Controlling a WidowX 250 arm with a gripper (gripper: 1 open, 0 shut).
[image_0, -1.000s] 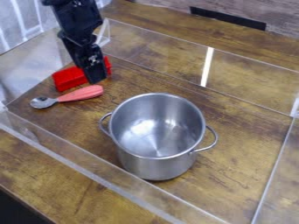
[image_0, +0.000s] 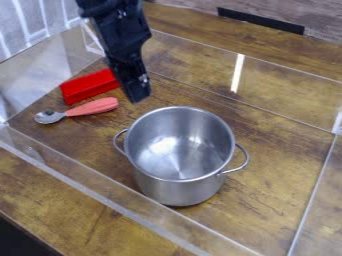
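Observation:
My dark gripper (image_0: 135, 88) hangs from the top left above the red block (image_0: 83, 86), a little to its right and up-left of the steel pot. It looks shut, with nothing visible between its fingers. A spoon with a pink handle (image_0: 91, 106) lies just below the red block, its metal bowl to the left. The empty two-handled pot (image_0: 201, 186) stands upright at the centre right.
Clear panels edge the wooden work surface (image_0: 274, 110) at left, front and right. Bare wood is free to the right of and behind the pot.
My gripper has moved to the right and slightly toward the front, closer to the pot. The red block, spoon and pot have not visibly moved.

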